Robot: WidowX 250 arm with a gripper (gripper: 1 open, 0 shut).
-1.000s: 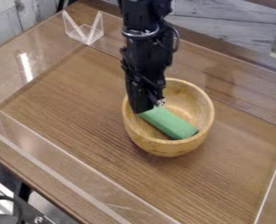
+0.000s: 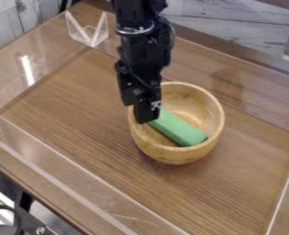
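Note:
A round tan bowl (image 2: 191,151) sits on the wooden table with a green block (image 2: 179,130) lying inside it. My black gripper (image 2: 148,112) hangs over the bowl's left side, its lower end beside the block's upper-left end. It is open, and I see nothing held in it; the fingertips are dark and hard to make out against each other.
The wooden table (image 2: 73,138) is clear left of the bowl and in front of it. A clear plastic object (image 2: 88,26) stands at the back left. A pale wall is at the back right, and black cables lie at the lower left.
My gripper has shifted slightly left and down at the bowl's left side, showing more of its fingers. The bowl and green block look nearly unchanged.

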